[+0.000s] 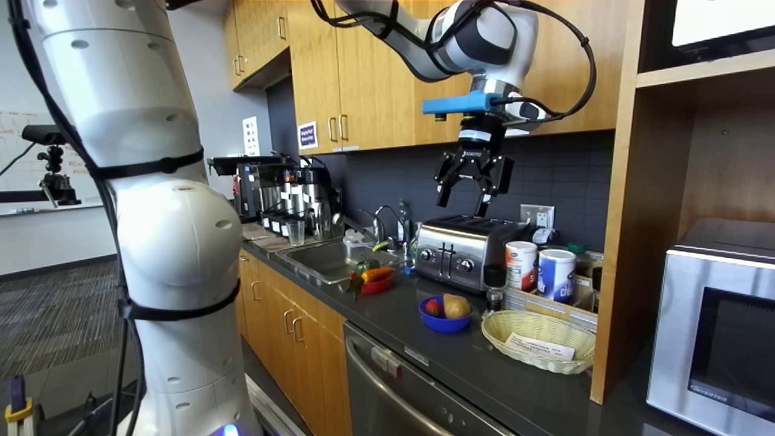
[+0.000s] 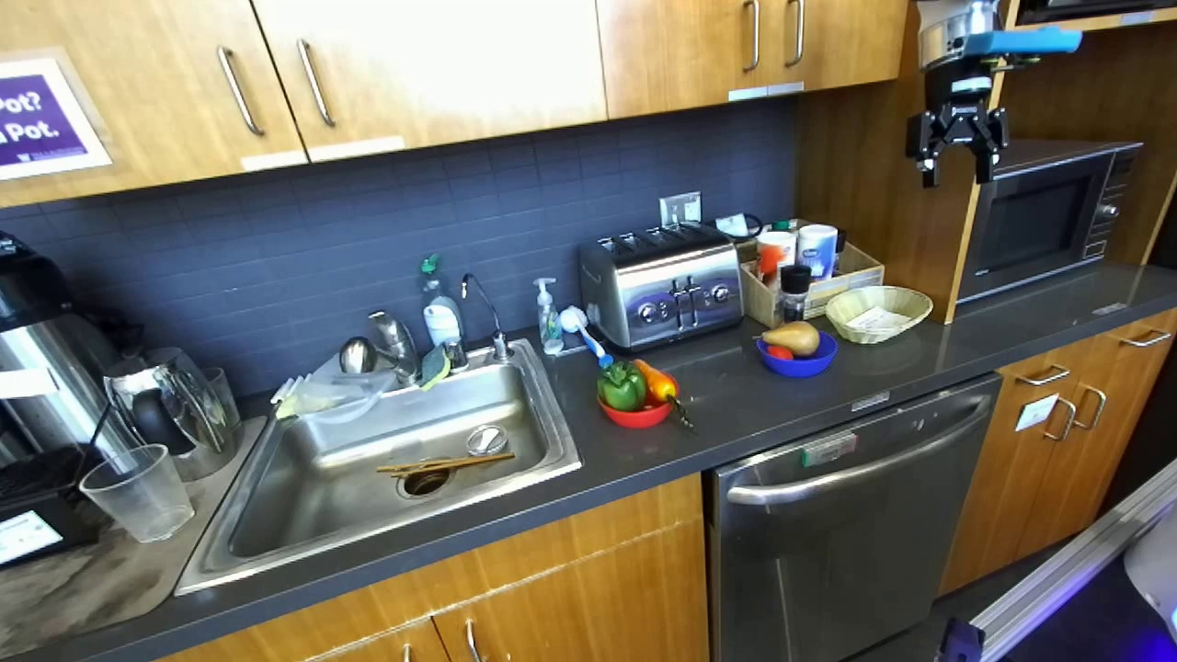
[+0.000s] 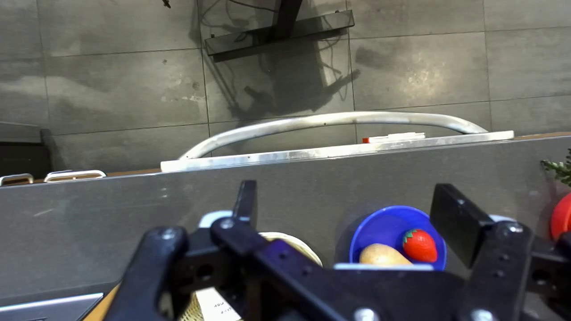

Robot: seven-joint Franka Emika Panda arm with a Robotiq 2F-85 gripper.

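Observation:
My gripper (image 1: 462,206) hangs high above the counter with its fingers wide apart and nothing between them. A blue bowl (image 2: 795,362) stands on the counter, holding a tan pear (image 2: 792,338) and a red strawberry (image 3: 419,245). Left of it, in the second exterior view, a red bowl (image 2: 637,418) carries a green pepper (image 2: 621,386) and an orange pepper (image 2: 659,382). A pale wicker basket (image 1: 538,328) with a paper slip (image 1: 541,346) inside sits right of the blue bowl. In the wrist view the gripper's own linkage covers part of the basket.
A steel toaster (image 2: 664,289) stands against the wall, beside a bin of canisters (image 2: 817,252) and a dark-topped grinder (image 2: 794,293). The sink (image 2: 381,463) lies left, with chopsticks in it. A wooden panel (image 1: 618,203) and the microwave (image 1: 715,320) bound the right.

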